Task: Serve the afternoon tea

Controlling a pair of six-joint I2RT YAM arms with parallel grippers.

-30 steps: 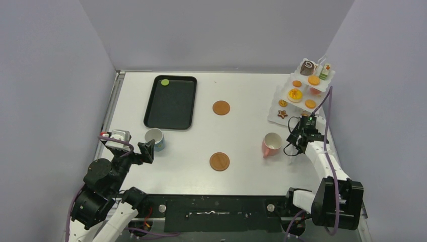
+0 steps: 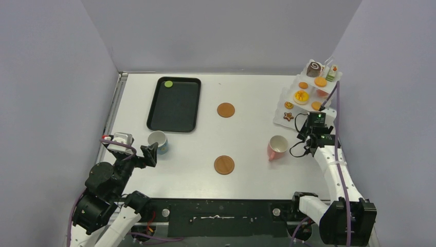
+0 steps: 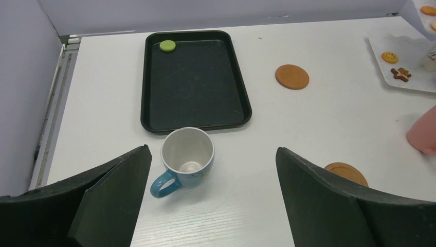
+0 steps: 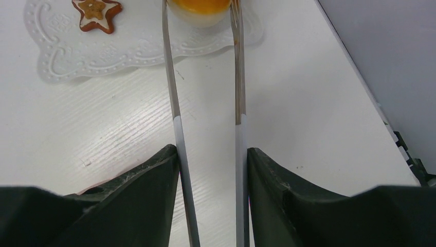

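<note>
My right gripper is shut on metal tongs (image 4: 239, 98), one arm of them against each finger. The tongs' upper ends leave the picture on either side of an orange-topped pastry (image 4: 200, 5); whether they touch it cannot be made out. That arm is at the front right of the white tiered stand (image 2: 280, 118), which holds several sweets. On the left, my open gripper has nothing in its grasp. Beyond its fingers stands a blue-and-white mug (image 3: 187, 154), upright. A black tray (image 2: 177, 105) holds a green round piece (image 2: 168, 84).
A pink mug (image 2: 277, 146) stands close to the right arm. Two round wooden coasters lie mid-table, the far coaster (image 2: 225, 109) and the near coaster (image 2: 224, 164). Open table surrounds them. Grey walls (image 2: 391, 113) bound the sides and back.
In the top view, my right arm has shifted a little rightward and farther towards the stand. The left arm, mugs, tray and coasters have kept their places.
</note>
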